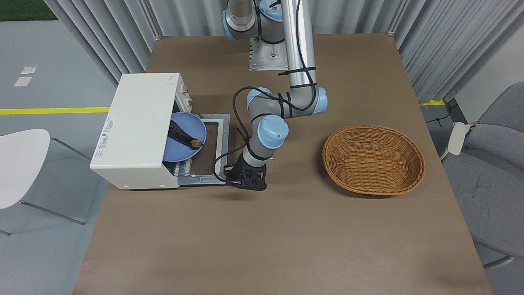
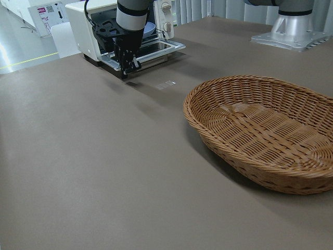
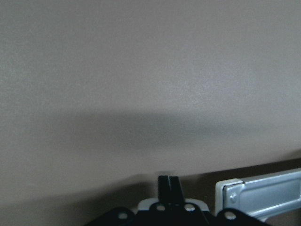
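Note:
A white toaster oven [image 1: 132, 128] lies on the left of the table, its glass door [image 1: 221, 142] folded down; a blue plate [image 1: 179, 152] inside holds an eggplant [image 1: 182, 135]. My gripper [image 2: 130, 66] is low beside the door's front corner, over bare table. In the wrist view my gripper has its fingertips together, shut with nothing visible between them; the door's metal edge [image 3: 261, 195] is to their right.
A wicker basket [image 1: 373, 159] sits on the right of the table [image 1: 285, 236]. The near half of the table is clear. The arm's base stands at the back.

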